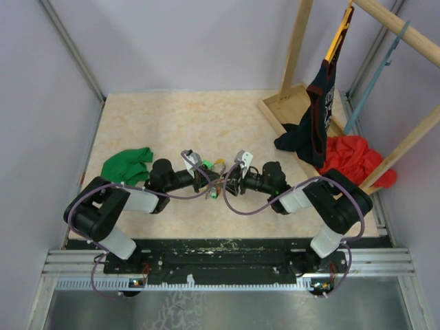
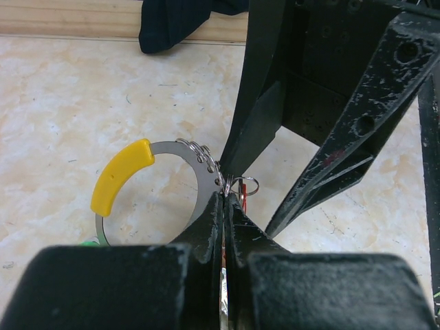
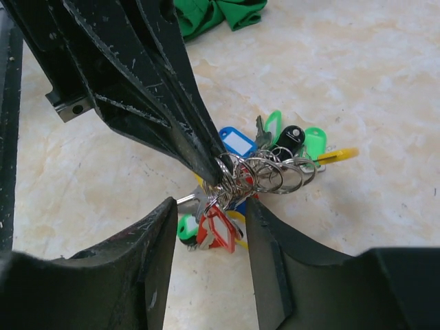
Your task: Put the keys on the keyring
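Observation:
My left gripper is shut at the centre, its tips at the silver rings of a curved keyring [image 2: 189, 152] with a yellow sleeve. In the right wrist view a bunch of small rings [image 3: 268, 172] hangs at the left gripper's tip, with coloured key tags [image 3: 237, 141] and keys around and below; whether any key is on the keyring I cannot tell. My right gripper is part open, its fingers either side of the lower rings and a red tag [image 3: 218, 232].
A green cloth [image 1: 126, 166] lies at the left. A wooden stand [image 1: 275, 111] with dark and red fabric occupies the right. The back middle of the table is clear.

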